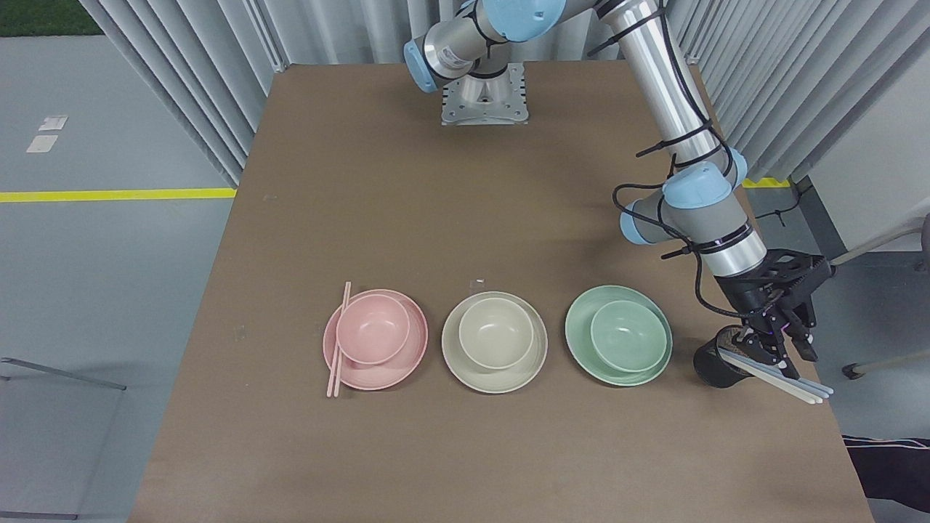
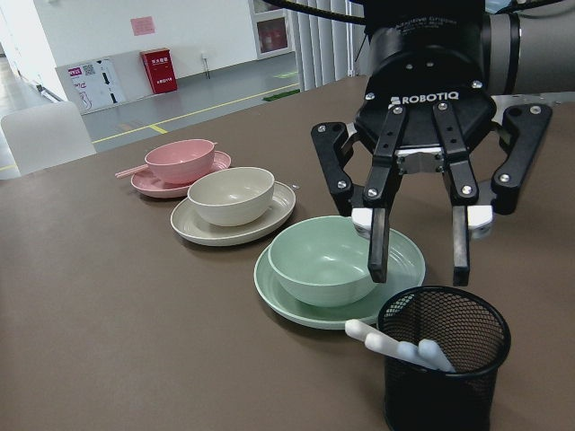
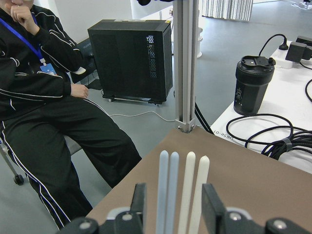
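My gripper (image 2: pixel 419 268) is open with nothing between its fingers, just above and behind a black mesh holder (image 2: pixel 442 395). Pale chopsticks (image 2: pixel 400 353) lean in the holder; in the wrist view two light blue chopsticks (image 3: pixel 163 192) and two white chopsticks (image 3: pixel 186 192) lie side by side beyond my fingertips. A green bowl (image 1: pixel 625 335) on its plate, a cream bowl (image 1: pixel 495 331) on its plate and a pink bowl (image 1: pixel 373 327) on its plate stand in a row. Pink chopsticks (image 1: pixel 337 349) rest on the pink plate's left side.
The brown table (image 1: pixel 436 200) is clear behind and in front of the bowls. The holder stands near the table's right edge. Beyond that edge the wrist view shows a seated person (image 3: pixel 48 126), a metal post (image 3: pixel 184 63) and a white desk with cables.
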